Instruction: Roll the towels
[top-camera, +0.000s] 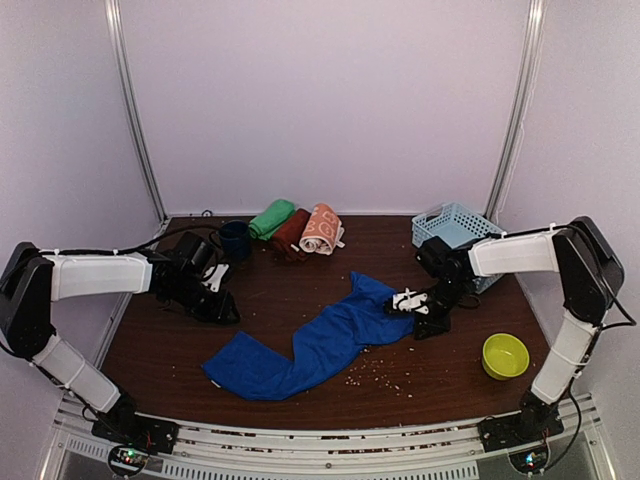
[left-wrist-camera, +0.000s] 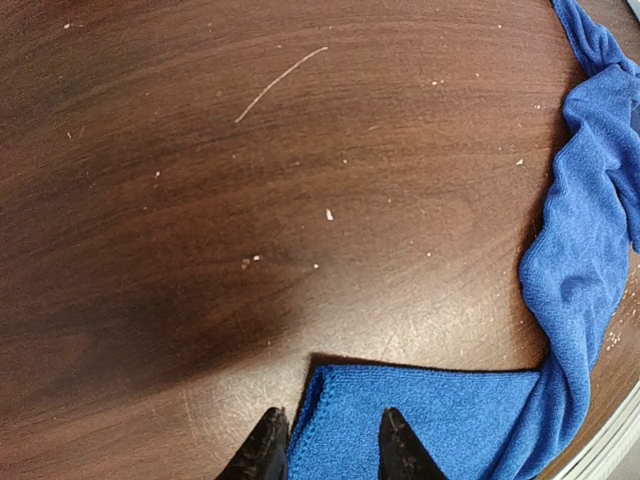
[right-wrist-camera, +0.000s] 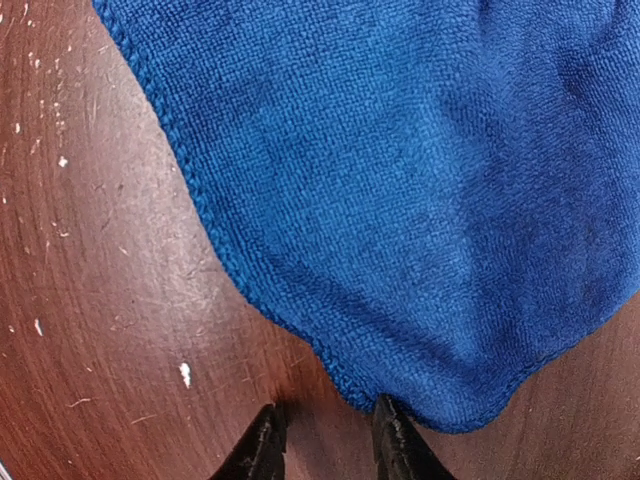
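Note:
A crumpled blue towel (top-camera: 325, 345) lies in a bent strip across the middle of the table, unrolled. My left gripper (top-camera: 232, 312) is above the table, up and left of the towel's near-left end; in the left wrist view its fingers (left-wrist-camera: 262, 448) stand apart, with the towel's corner (left-wrist-camera: 400, 400) seen beyond them. At the towel's right end is my right gripper (top-camera: 408, 318), its fingers (right-wrist-camera: 262, 445) apart. In the right wrist view the towel's edge (right-wrist-camera: 350, 365) reaches the right-hand finger; nothing is clearly pinched.
Rolled green (top-camera: 271, 218), dark red (top-camera: 290, 235) and orange (top-camera: 321, 230) towels sit at the back beside a dark blue cup (top-camera: 235, 240). At right are a light blue basket (top-camera: 450, 225) and a yellow-green bowl (top-camera: 505, 356). Crumbs (top-camera: 380, 378) lie in front of the towel.

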